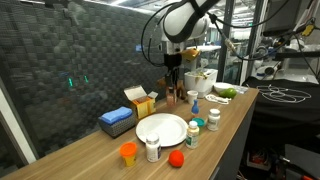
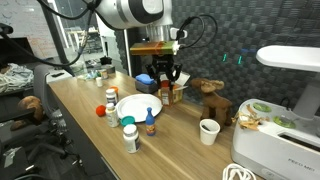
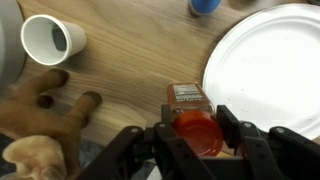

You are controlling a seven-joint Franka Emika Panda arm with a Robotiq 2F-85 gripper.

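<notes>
A small bottle with a red cap and a printed label is between the fingers of my gripper, which is shut on it. In exterior view 1 the bottle hangs below the gripper, behind the white plate. From exterior view 2 the held bottle appears upright, close to the plate's edge. The plate lies just right of the bottle in the wrist view. Whether the bottle's base is clear of the table cannot be seen.
A brown toy deer and a white cup stand near the bottle. A blue bottle, white-capped bottles, a red ball-like item and an orange cup surround the plate. A yellow box stands behind it.
</notes>
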